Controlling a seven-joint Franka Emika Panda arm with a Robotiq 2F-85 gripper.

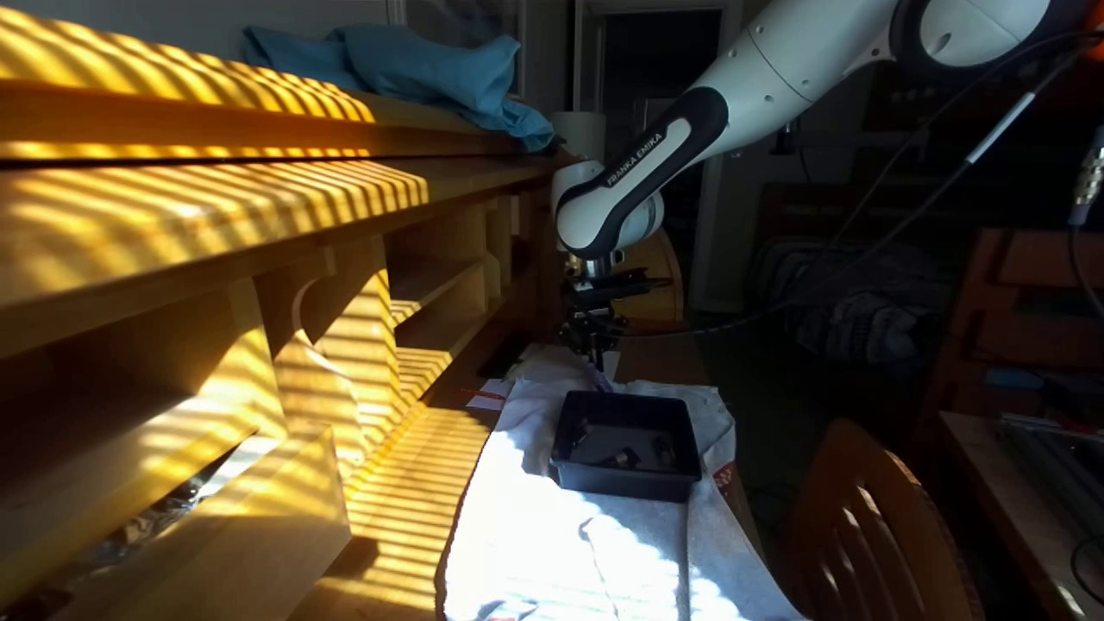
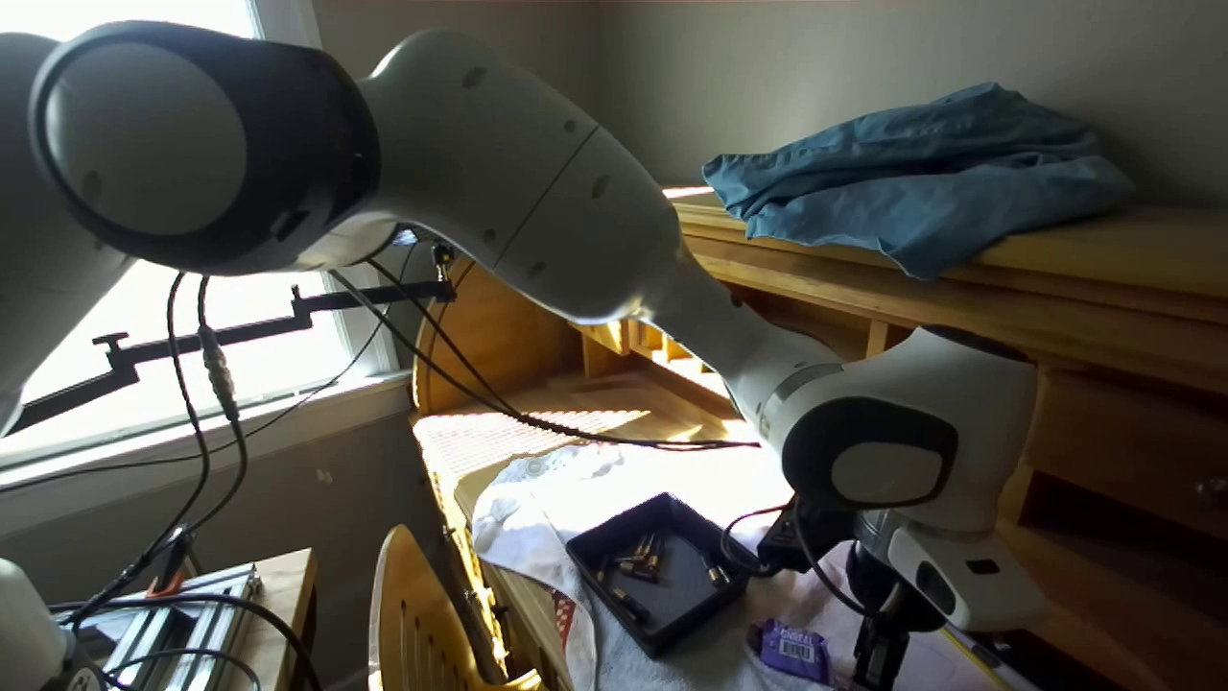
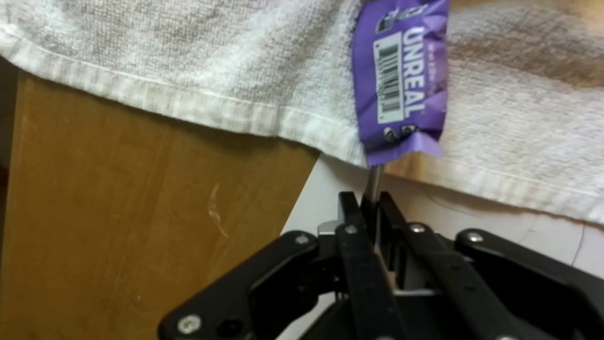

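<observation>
In the wrist view my gripper is shut on a spoon's thin handle (image 3: 373, 182), which reaches forward to the lower end of a purple wrapped snack (image 3: 400, 79). Whether the handle touches the wrapper or passes under it, I cannot tell. The snack is label up on the pale towel (image 3: 215, 62). In the second exterior view the purple snack (image 2: 791, 652) lies between the dark tray (image 2: 610, 583) and my gripper (image 2: 881, 658), outside the tray. The first exterior view has my gripper (image 1: 597, 357) in shadow just behind the tray.
Several small dark pieces (image 2: 640, 558) lie in the tray. Wooden desk shelves (image 1: 445, 300) rise along one side, and a wooden chair (image 1: 880, 528) stands on the other. A blue cloth (image 1: 424, 67) lies on the shelf top. The towel's near part is clear.
</observation>
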